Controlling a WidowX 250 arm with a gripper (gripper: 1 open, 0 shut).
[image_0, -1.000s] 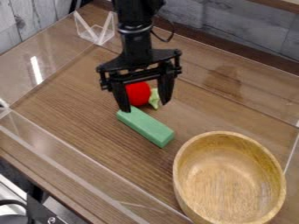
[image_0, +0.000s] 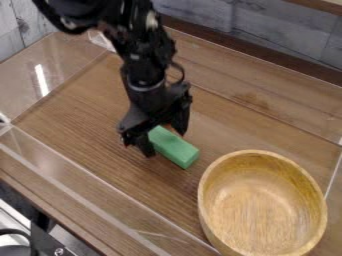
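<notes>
My black gripper (image_0: 151, 130) reaches down from the top centre, open, its fingertips low around the upper left end of a green block (image_0: 174, 150) lying on the wooden table. Whether the fingers touch the block is hard to tell. The red object seen earlier behind it is hidden by the arm.
A round tan bowl (image_0: 261, 205) sits at the lower right, close to the block. The table is clear to the left and upper right. A raised wooden edge runs along the top right, and the table's edge is at the lower left.
My gripper has come down and toward the viewer onto the green block, now covering the red object and small yellowish item that showed behind it.
</notes>
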